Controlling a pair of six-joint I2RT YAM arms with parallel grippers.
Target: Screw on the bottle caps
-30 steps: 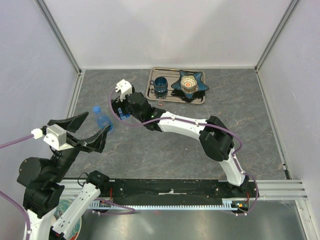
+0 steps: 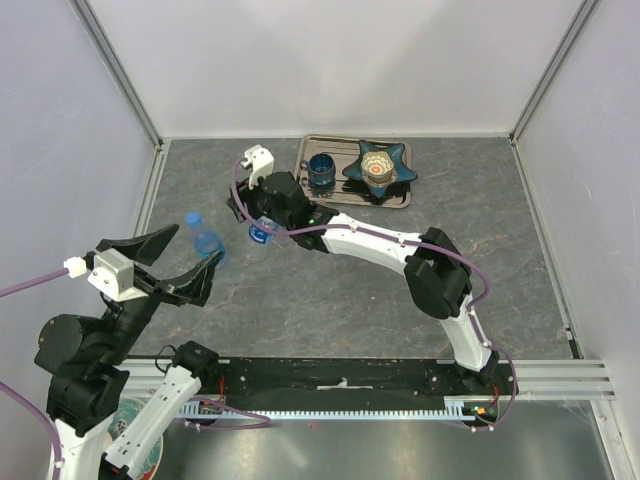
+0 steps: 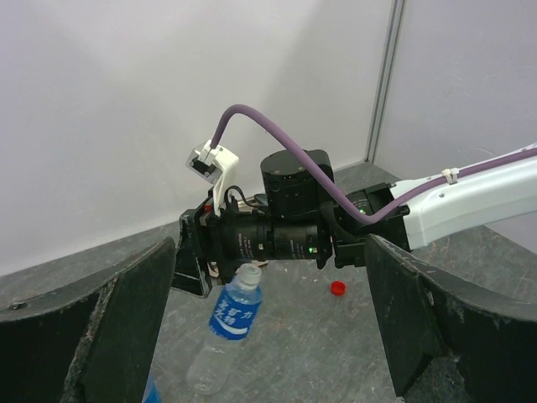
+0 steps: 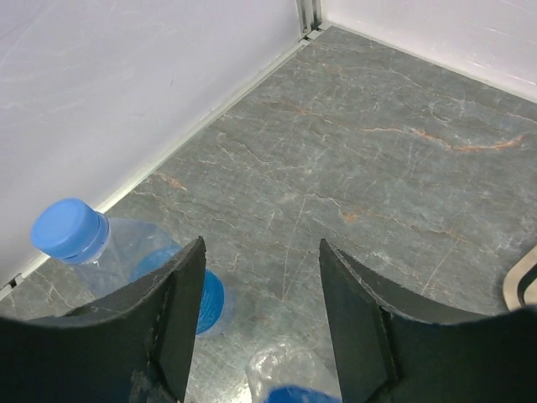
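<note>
A capped bottle with a blue cap [image 2: 206,238] stands left of centre; in the right wrist view its cap [image 4: 69,227] is at left. A second bottle with a blue label is below my right gripper [image 2: 245,198], and its clear end shows between and below the fingers in the right wrist view. The right fingers are apart, with nothing held. My left gripper [image 2: 180,267] is open near the bottles at lower left. A small red cap [image 3: 338,288] lies on the table.
A metal tray [image 2: 398,200] with a blue mug [image 2: 321,172] and star-shaped dish [image 2: 398,170] is at the back. White walls border the grey table [image 2: 490,260]. The right side is clear.
My right gripper and forearm have shifted slightly up and to the right in the top view over the last second. The left arm is unmoved.
</note>
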